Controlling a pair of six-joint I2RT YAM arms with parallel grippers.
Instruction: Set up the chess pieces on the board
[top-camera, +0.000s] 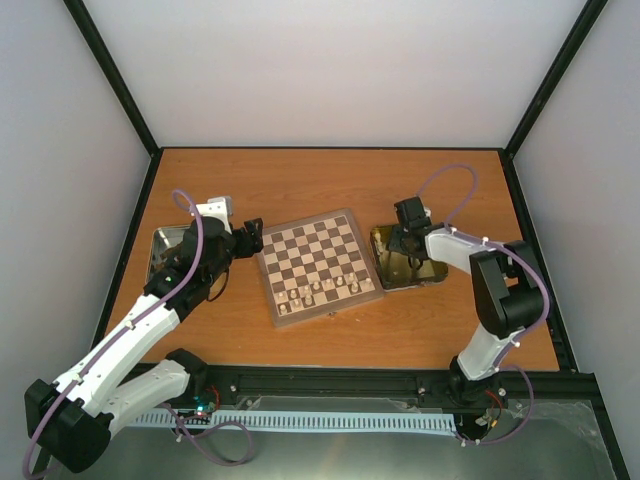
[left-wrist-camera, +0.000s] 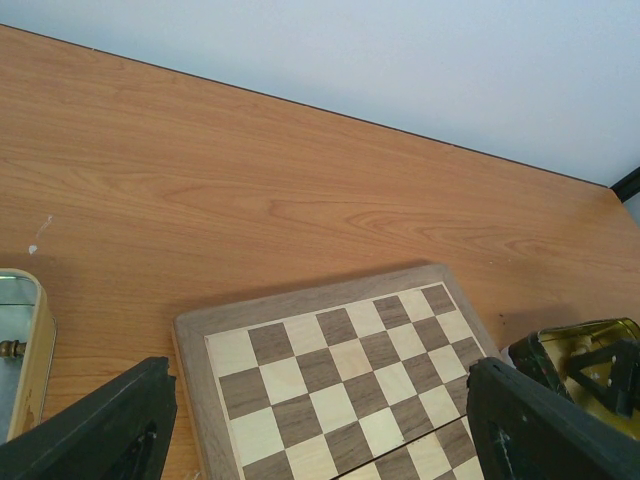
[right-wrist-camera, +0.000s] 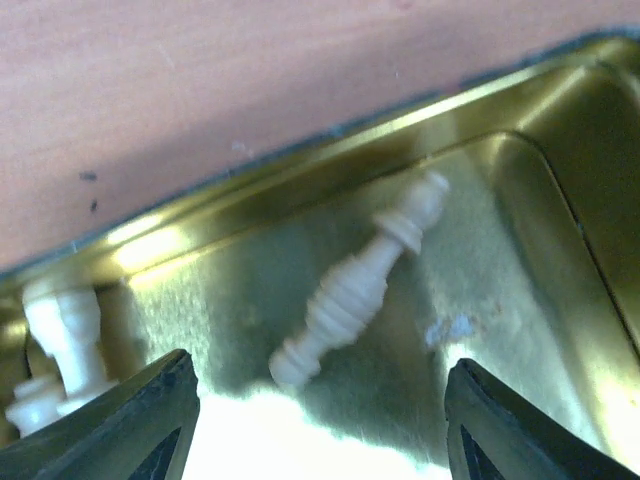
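Observation:
The chessboard (top-camera: 310, 250) lies mid-table with several light pieces on its near rows. My right gripper is over the brass tray (top-camera: 420, 275), its fingers apart around two light chess pieces (right-wrist-camera: 345, 298) lying on their sides, base to base, nothing held; more pieces (right-wrist-camera: 65, 335) lie at the tray's left. My left gripper stands open above the board's left side, with nothing between its fingers.
A second, silvery tray (top-camera: 160, 250) sits left of the board, partly hidden by my left arm, with a dark piece (left-wrist-camera: 12, 348) in it. The table behind the board is clear.

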